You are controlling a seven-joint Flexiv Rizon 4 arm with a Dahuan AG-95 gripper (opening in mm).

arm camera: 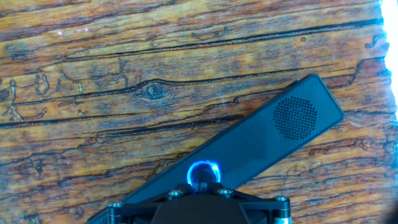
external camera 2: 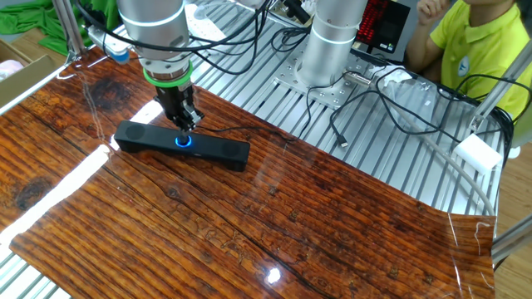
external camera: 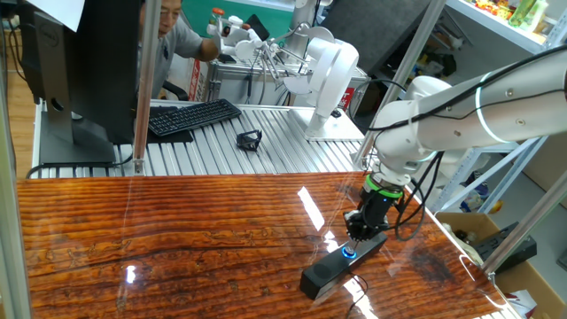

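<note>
A long black speaker bar (external camera: 330,272) lies on the glossy wooden table. A round knob (external camera 2: 184,141) ringed by blue light is on its top. My gripper points down at this knob, its fingertips drawn close together in the wrist view. They are at or just over the knob; whether they touch it or have it between them cannot be made out. From exterior view 2, the gripper (external camera 2: 184,131) stands over the middle of the bar. The wrist view shows a perforated speaker grille (arm camera: 295,117) toward one end, while the gripper covers part of the bar.
A thin black cable (external camera 2: 241,129) runs over the table behind the bar. Most of the wooden tabletop (external camera: 168,239) is bare. Beyond it, a keyboard (external camera: 193,116) and a small black object (external camera: 249,140) rest on the ribbed metal surface. People sit beyond the table.
</note>
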